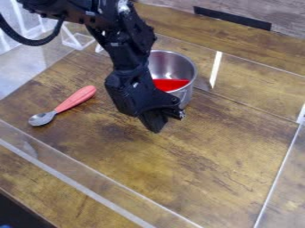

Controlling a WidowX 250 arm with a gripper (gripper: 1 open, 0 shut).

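Observation:
A black robot arm reaches down from the top left, and its gripper (152,121) hangs low over the wooden table (215,169), just in front of a steel pot (177,69) with red inside. The gripper appears shut, with nothing visible between its fingers. The arm covers the left part of the pot. To the left lies a spoon with a pink handle (77,100), its silver bowl toward the lower left.
The front and right of the table are clear. A white strip (216,69) stands out to the right of the pot. A dark panel edges the back.

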